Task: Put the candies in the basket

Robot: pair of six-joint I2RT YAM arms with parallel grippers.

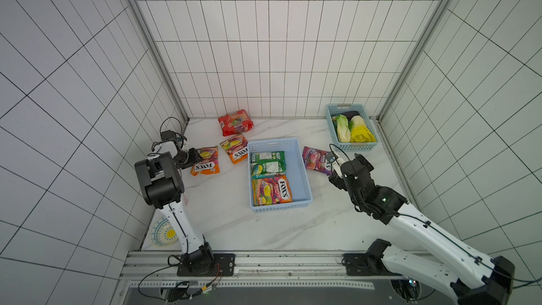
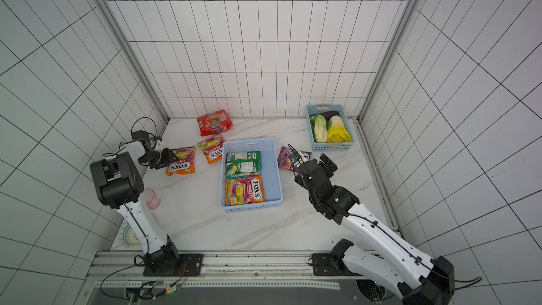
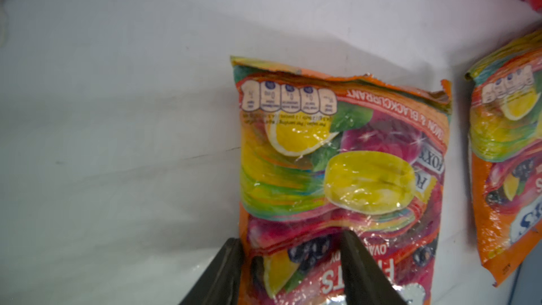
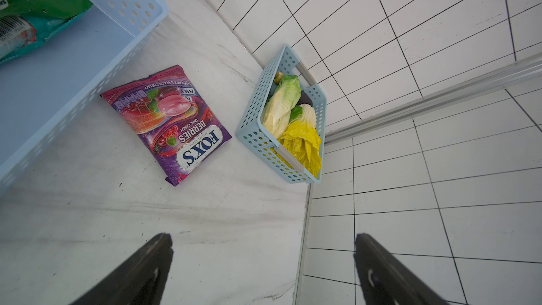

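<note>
An orange Fox's candy bag lies on the table at the left. My left gripper is over its lower left part, fingers apart, one near the bag's left edge and one above its print; whether they touch it I cannot tell. To the right of it lies a second orange bag, and behind that a red bag. The blue basket holds green bags and orange bags along its left side. My right gripper stands open and empty near a purple bag.
A smaller blue basket with vegetables stands at the back right. A pink cup and a patterned round item are beside the left arm. Table in front of the large basket is clear. Tiled walls close in the sides and back.
</note>
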